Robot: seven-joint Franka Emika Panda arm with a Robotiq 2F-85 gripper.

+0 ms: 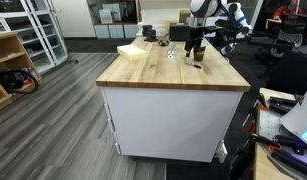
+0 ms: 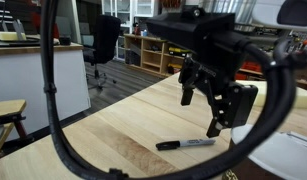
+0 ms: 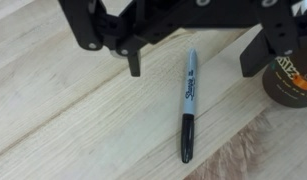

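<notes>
A grey marker with a black cap, labelled Sharpie, lies flat on the wooden counter. In the wrist view my gripper stands open above it, one finger to each side, with the marker's grey end in the gap between them. Exterior view 2 shows the gripper raised clear of the marker, nothing between its fingers. From the first exterior view the marker is only a small dark stroke, below the gripper.
A dark can with an orange label stands close to the right finger. A pale yellow block sits at the counter's left. Much of the wooden counter in front is clear.
</notes>
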